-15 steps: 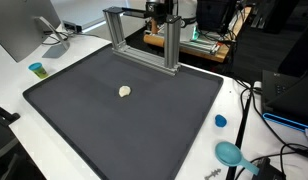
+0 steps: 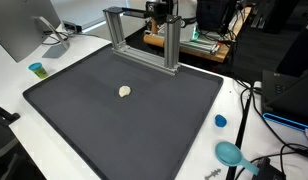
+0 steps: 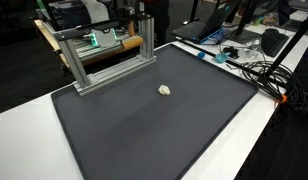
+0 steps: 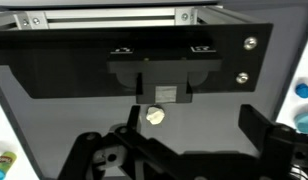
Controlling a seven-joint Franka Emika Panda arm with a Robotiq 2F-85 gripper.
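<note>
A small pale, whitish lump (image 2: 124,91) lies alone on the dark grey mat (image 2: 104,125). The same lump (image 3: 164,90) shows toward the back of the mat in exterior view 2. From the wrist, the lump (image 4: 155,115) is visible beyond the fingers and just below a black bar. My gripper is open, its dark fingers spread wide to left and right. No object is held between them. Neither exterior view shows the fingertips clearly.
An aluminium frame (image 3: 104,72) stands at one edge of the mat. A blue cup (image 2: 221,121) and a turquoise ladle-like item (image 2: 234,156) sit off the mat, near cables. A green-labelled cup (image 2: 38,70) stands on the opposite side. Most of the mat is bare.
</note>
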